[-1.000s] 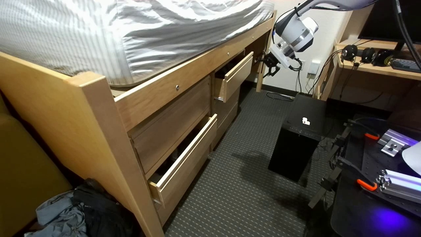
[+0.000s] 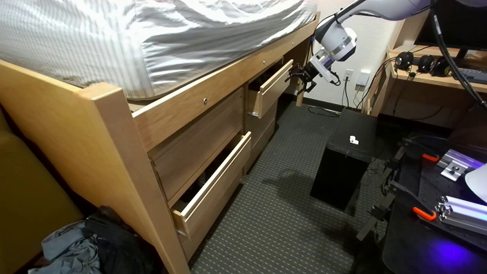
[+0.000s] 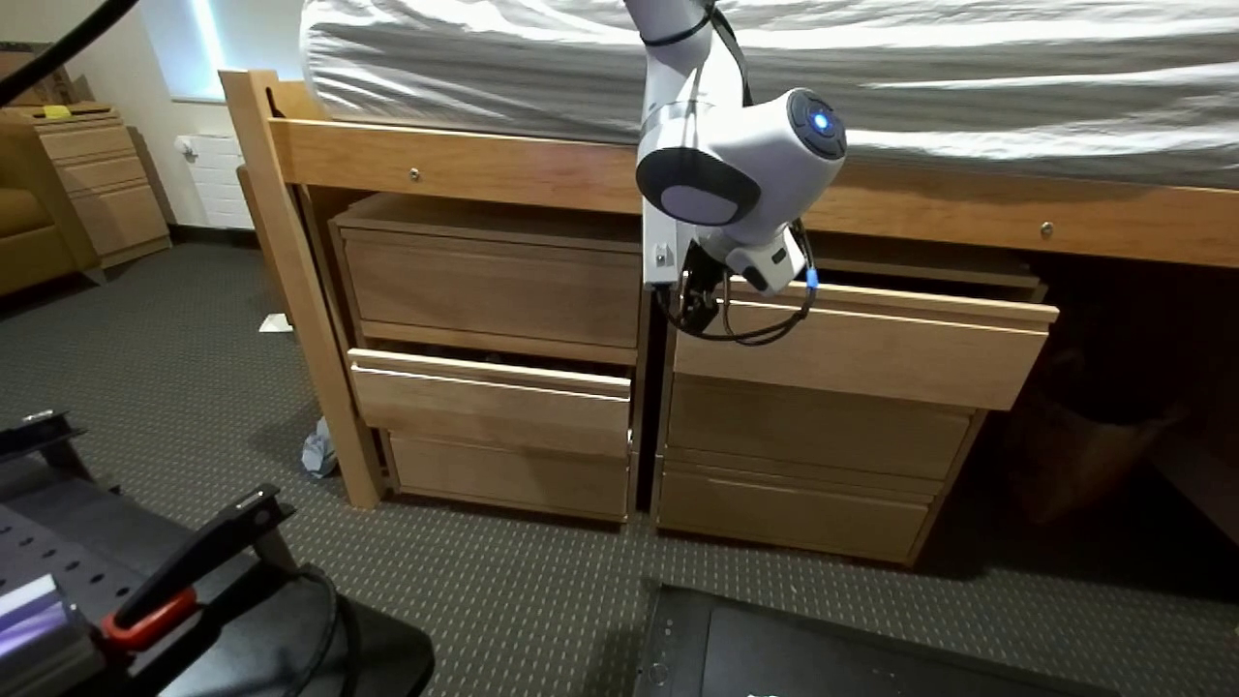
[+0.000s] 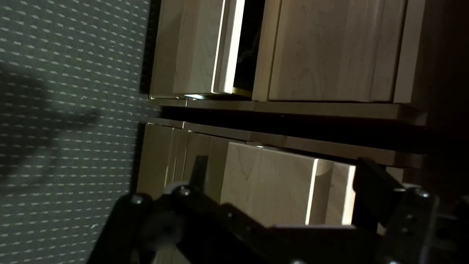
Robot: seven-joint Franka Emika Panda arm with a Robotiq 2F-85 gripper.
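Observation:
The upper drawer of the far chest [image 2: 275, 89] is pulled out beneath the bed, its front facing the room. My gripper [image 2: 299, 81] is in front of this drawer's near end, near its top edge. In the wrist view, the drawer front [image 4: 268, 184] appears between the fingers of my open gripper, one finger to each side. Whether either finger touches the wood cannot be told. A middle drawer [image 3: 488, 407] in the other chest is also partly out. My arm hides the fingers in exterior view 2.
A black box-shaped case [image 2: 342, 155] stands on the carpet facing the drawers. The bed rail [image 3: 465, 157] runs just above both chests. A black table [image 2: 424, 237] with clamps is at the right, and clothes [image 2: 86, 242] lie by the bed post. Carpet between is clear.
In exterior view 1, my gripper has moved left and slightly down, closer to the far chest's upper drawer. Both pulled-out drawers look unmoved.

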